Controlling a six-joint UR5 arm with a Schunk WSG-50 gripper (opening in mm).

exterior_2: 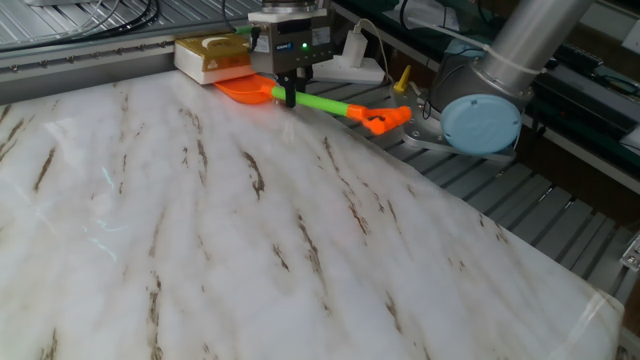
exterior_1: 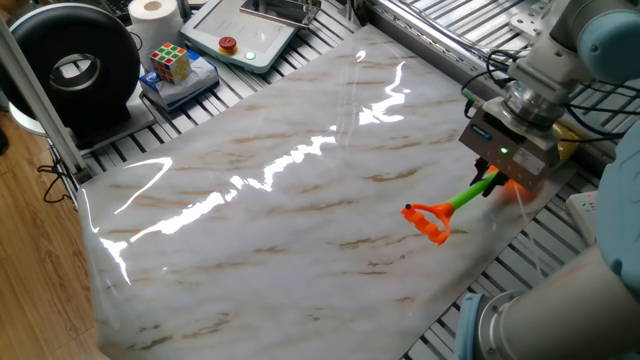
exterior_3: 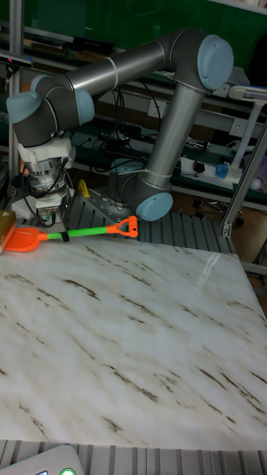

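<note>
A toy shovel with a green shaft point(exterior_1: 470, 192), an orange handle point(exterior_1: 430, 225) and an orange scoop point(exterior_2: 243, 90) is held by my gripper point(exterior_1: 486, 177). The fingers are shut around the shaft near the scoop end. Exterior view 2 shows a dark finger point(exterior_2: 290, 93) crossing the shaft, with the handle point(exterior_2: 380, 120) sticking out to the right. The shovel looks raised above the marbled board point(exterior_2: 220, 240), since its handle point(exterior_3: 124, 227) appears beyond the board's far edge in exterior view 3. My gripper's body hides part of the scoop in exterior view 1.
A white and yellow box point(exterior_2: 213, 60) stands close beside the scoop at the board's edge. A Rubik's cube point(exterior_1: 170, 62) on a blue box point(exterior_1: 180, 88), a teach pendant point(exterior_1: 240, 32) and a black spool point(exterior_1: 75, 70) lie off the board. The board's surface is otherwise bare.
</note>
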